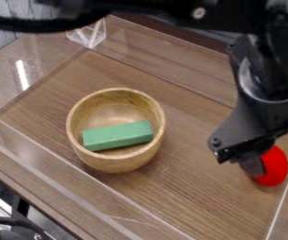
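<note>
A red rounded object [270,169] lies on the wooden table at the right. The black gripper [247,150] is still well above it, its lower end overlapping the object's upper left in the picture. A wooden bowl [81,121] at centre left holds a green block [116,135]. The fingertips are mostly hidden or dark, so whether they touch the red object is unclear.
The bare wooden table [146,197] is free around the bowl and in front. A clear plastic piece [87,34] stands at the back left. Dark cables lie at the lower left beyond the table's edge.
</note>
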